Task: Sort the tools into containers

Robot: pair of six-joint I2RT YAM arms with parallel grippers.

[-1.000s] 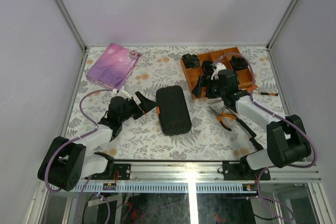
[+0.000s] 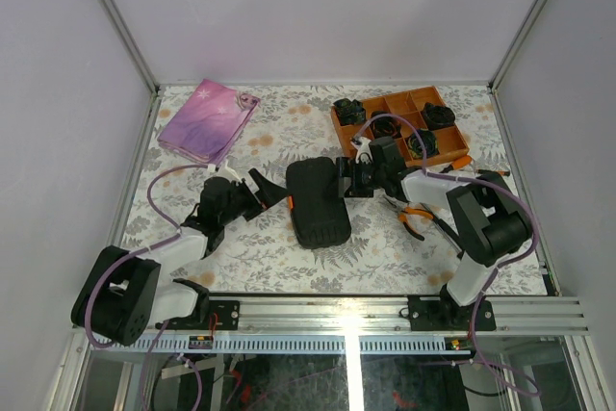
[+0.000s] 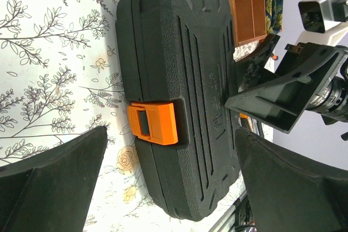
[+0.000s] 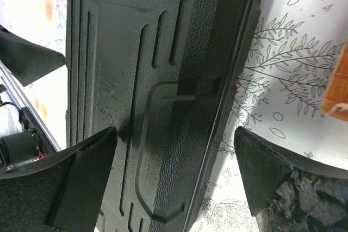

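Observation:
A closed black tool case (image 2: 320,204) lies in the middle of the table, its orange latch (image 3: 153,123) facing my left arm. On the case's left side my left gripper (image 2: 273,186) stands open, its fingers apart with the latch between and beyond them in the left wrist view. At the case's upper right edge is my right gripper (image 2: 346,176), fingers apart; in the right wrist view the case lid fills the space past its fingers. Whether it touches the case I cannot tell. Orange-handled pliers (image 2: 411,222) lie to the right of the case.
An orange compartment box (image 2: 399,103) with dark bundles in some cells stands at the back right. A screwdriver (image 2: 458,163) lies near its front corner. A folded purple cloth (image 2: 207,120) occupies the back left. The table's front middle is clear.
My right gripper has moved left and slightly down, from in front of the compartment box to the right edge of the case. The left arm and the case have stayed put.

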